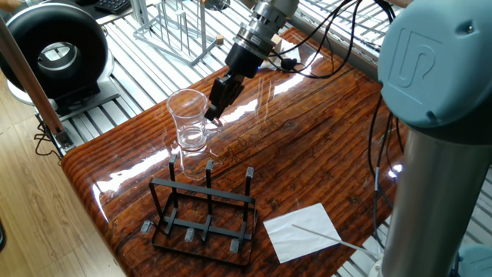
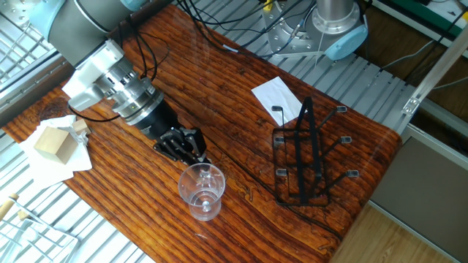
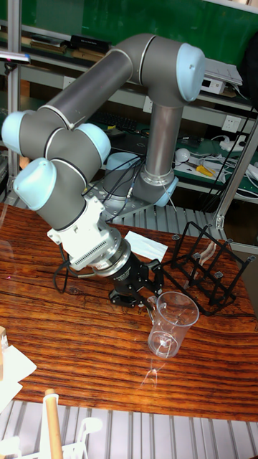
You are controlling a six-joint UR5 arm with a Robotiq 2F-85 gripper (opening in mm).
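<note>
A clear glass mug [image 1: 189, 123] stands upright on the glossy wooden table, its handle turned toward my gripper [image 1: 215, 109]. In the second exterior view the mug [image 2: 202, 191] is just beyond the gripper [image 2: 191, 155], whose tips come close to its handle side. From the third exterior view, the gripper [image 3: 145, 295] appears open, its black fingers spread beside the handle of the mug [image 3: 173, 325]. Whether a finger touches the handle cannot be made out. A black wire rack [image 1: 206, 223] with several upright prongs stands apart from the mug.
A white sheet [image 1: 301, 232] lies beside the rack, with a thin rod or cable across it in the first view. A wooden block [image 2: 56, 145] rests on white paper at a table corner. Bare table lies between mug and rack.
</note>
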